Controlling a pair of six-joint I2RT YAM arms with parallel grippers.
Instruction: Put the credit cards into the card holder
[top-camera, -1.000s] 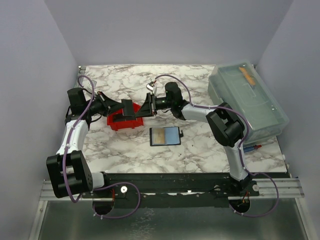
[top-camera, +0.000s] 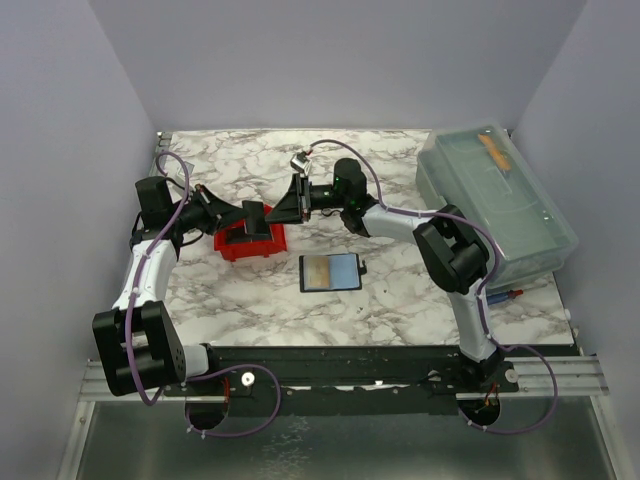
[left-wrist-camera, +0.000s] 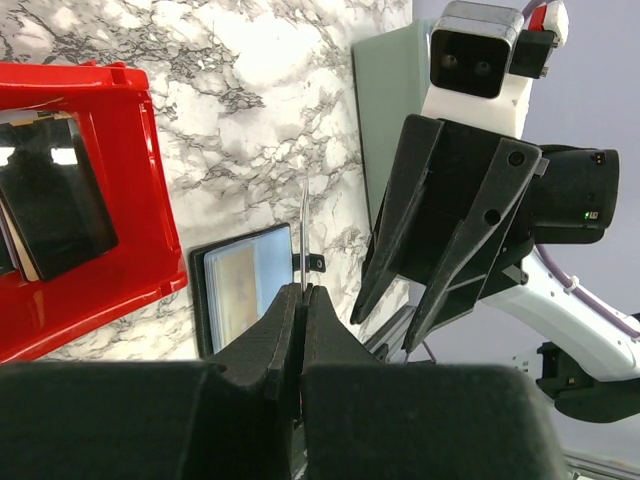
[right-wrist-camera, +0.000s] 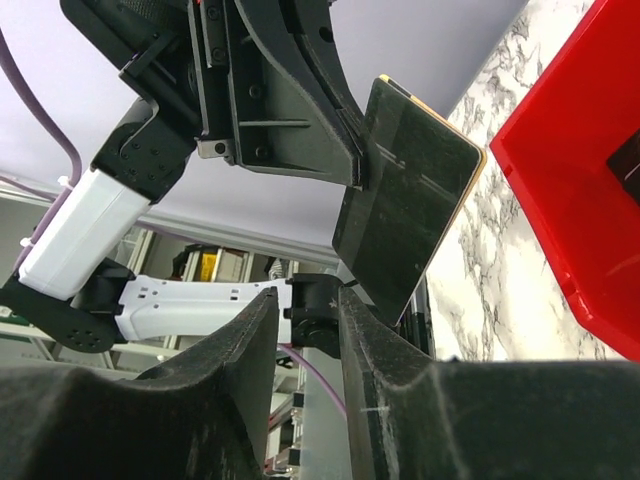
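A dark credit card with a pale edge is held upright by my left gripper, shut on it; the card shows edge-on in the left wrist view. My right gripper (top-camera: 296, 205) hovers just right of the card, its fingertips apart from each other in the left wrist view, with no card visible between them. More dark cards (left-wrist-camera: 55, 195) lie in a red tray (left-wrist-camera: 145, 190). The open card holder (top-camera: 330, 273), with clear sleeves, lies on the marble mat below the grippers.
A translucent lidded box (top-camera: 495, 200) occupies the right side. The marble surface (top-camera: 220, 310) is clear in front of the tray and at the back.
My right gripper has moved up by a few centimetres. The left gripper and the card stay in place.
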